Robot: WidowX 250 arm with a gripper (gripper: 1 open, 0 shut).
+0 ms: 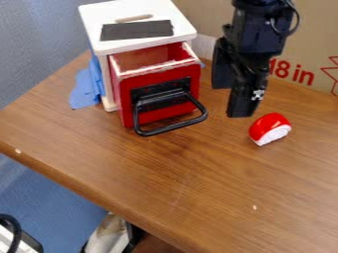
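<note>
My black gripper (244,99) hangs at the upper right, just right of a small white cabinet (106,20) with a red drawer pulled partly out (149,71). The drawer has a black handle (183,122) on its front and looks empty where visible. A red and white rounded object (271,126) lies on the wooden table (158,188), below and right of the gripper. Whether the fingers are open or shut is unclear.
A blue cloth (86,87) lies left of the cabinet. A cardboard panel (310,40) stands behind at the right. The front of the table is clear.
</note>
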